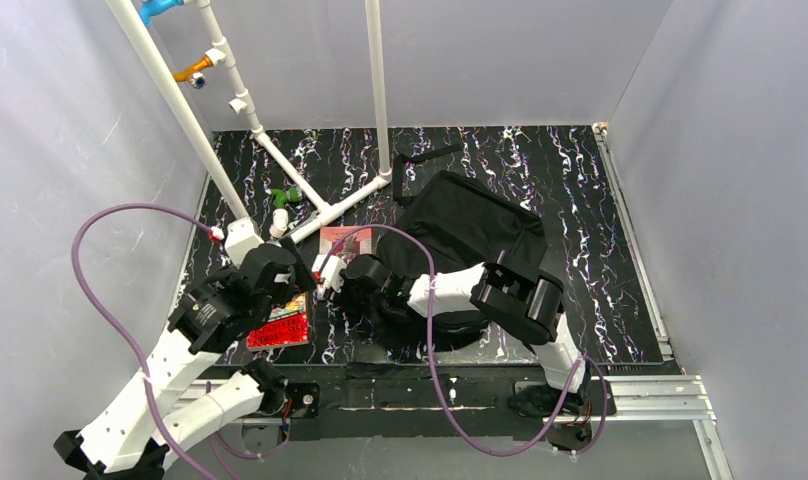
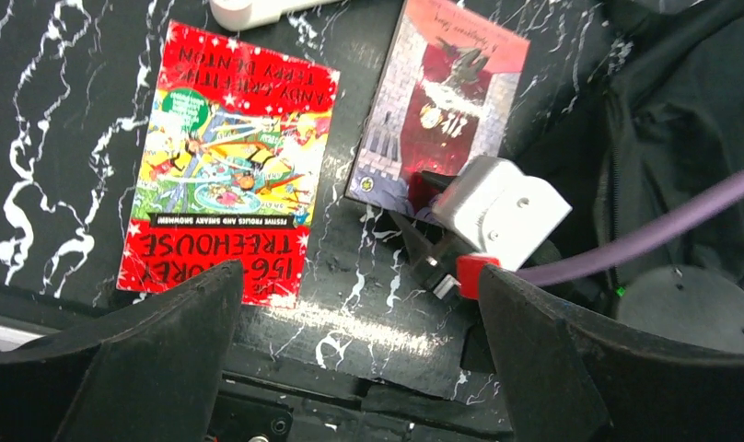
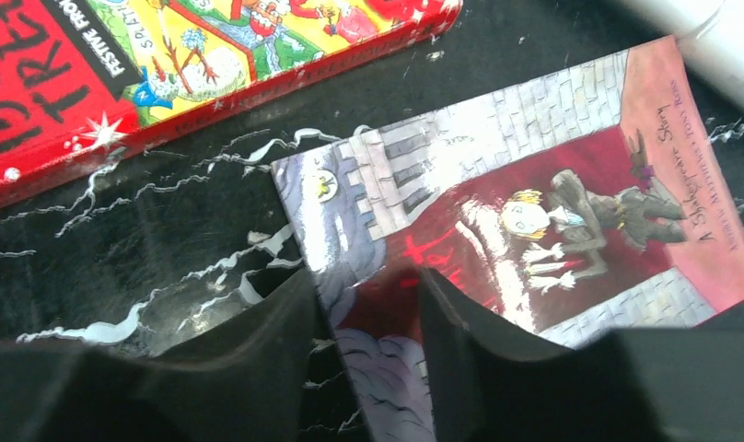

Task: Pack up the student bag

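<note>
A thin pink-and-purple book (image 2: 433, 110) lies flat left of the black bag (image 1: 470, 220). My right gripper is over that book's near end, fingers parted, one near its edge; whether they touch it I cannot tell. In the top view the right arm reaches across the bag and hides part of the book. A thicker red Treehouse book (image 2: 226, 166) lies to the left. My left gripper stands open above both books, nothing between its fingers.
White PVC pipes (image 1: 375, 90) with coloured valves (image 1: 195, 68) stand at the back left, close behind the books. The bag's strap lies behind it. The worktop at the right (image 1: 590, 230) is clear.
</note>
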